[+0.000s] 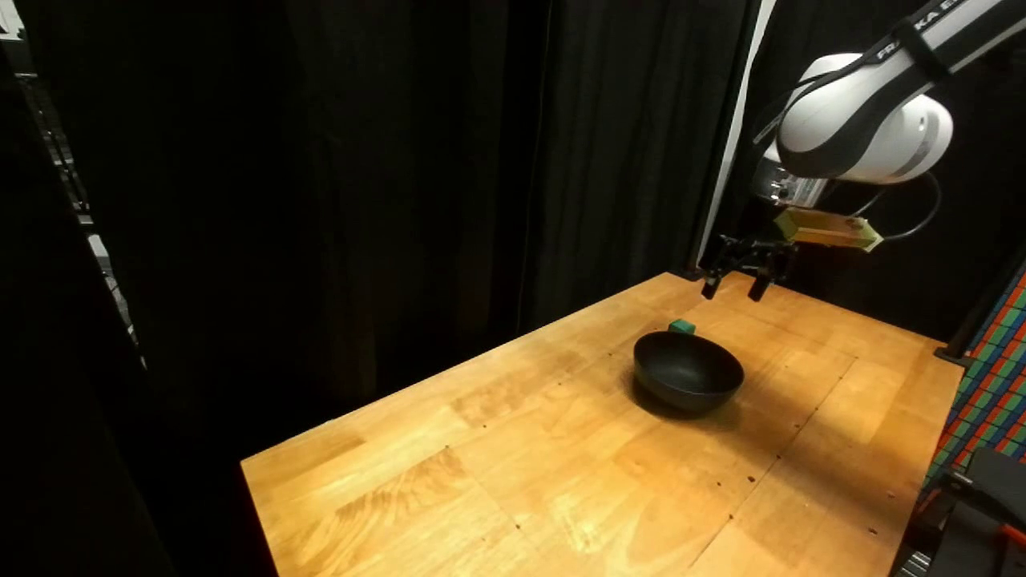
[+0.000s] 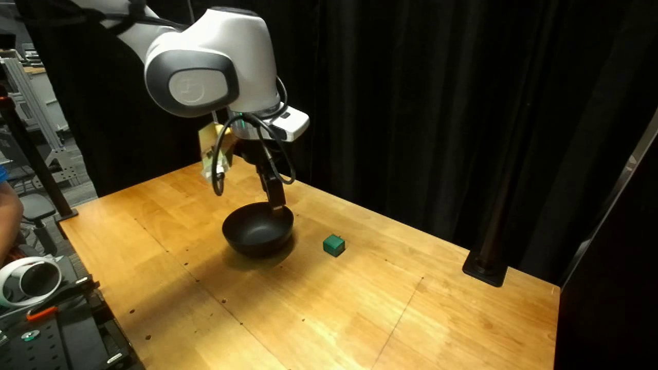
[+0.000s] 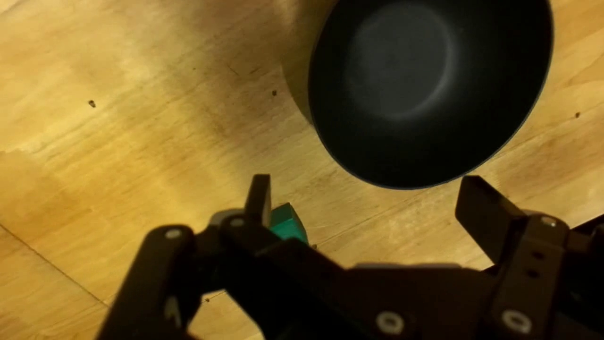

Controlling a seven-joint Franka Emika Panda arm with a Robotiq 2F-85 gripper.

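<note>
A green cube [image 2: 333,245] rests on the wooden table, a short way from a black bowl [image 2: 257,229]. The bowl looks empty in the wrist view, where its dark inside [image 3: 402,62] faces the camera. My gripper [image 1: 736,285] hangs above the table close to the bowl and cube, its two fingers spread and nothing between them. From the wrist, the cube [image 3: 289,224] shows beside the left finger [image 3: 258,198], which partly hides it. The bowl's rim reaches near the right finger [image 3: 481,212] in that view. In exterior view 1 the bowl covers part of the cube [image 1: 682,327].
Bare tabletop [image 1: 462,481] stretches over the rest of the table. A black post foot [image 2: 485,269] stands at the table's edge, with black curtains behind. Off the table's side sits a dark cart [image 2: 55,333] holding a white roll [image 2: 30,282].
</note>
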